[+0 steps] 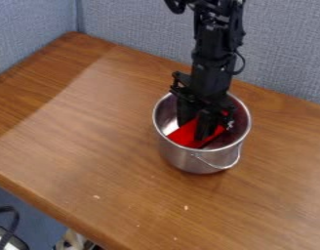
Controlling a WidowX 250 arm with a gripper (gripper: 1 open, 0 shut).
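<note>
A steel pot (pixel 182 156) with a wire handle stands on the wooden table (pixel 91 127), right of centre. Inside it is a red object (pixel 189 135). My black gripper (pixel 202 122) reaches down from above into the pot, over the red object. Its fingertips are dark and partly hidden by the pot, so I cannot see clearly what lies between them.
Grey padded walls stand behind and to the left of the table. The left and front of the tabletop are clear. Cables (pixel 7 230) lie beyond the table's edge at the lower left.
</note>
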